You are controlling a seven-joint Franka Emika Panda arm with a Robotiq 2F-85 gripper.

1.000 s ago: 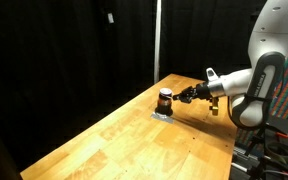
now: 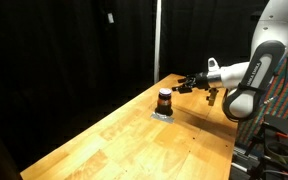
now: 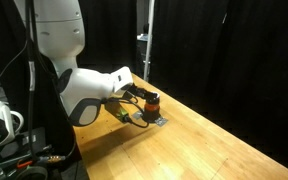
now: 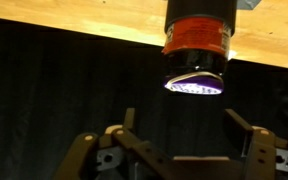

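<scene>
A dark jar [image 2: 165, 103] with an orange-red label and a pale top stands upright on the wooden table. The wrist view shows the jar [image 4: 197, 45] at the upper middle, its purple-and-white top pointing toward my fingers. My gripper [image 2: 180, 82] is at about the height of the jar's top, just to its right in exterior view 1. In the wrist view the fingertips stand wide apart, with nothing between them and the jar beyond. From exterior view 2, the gripper [image 3: 140, 88] appears close beside the jar [image 3: 151, 106]; whether they touch is unclear.
A flat silvery piece [image 2: 162, 117] lies at the jar's base, its edges showing on the table. The wooden table [image 2: 104, 150] is bare across its left and front portions. Dark curtains hang behind it, and a pale upright pole [image 2: 157, 40] rises at the back.
My gripper has risen from beside the jar's upper body to about the height of its top, and the arm has lifted with it. The jar has stayed in place.
</scene>
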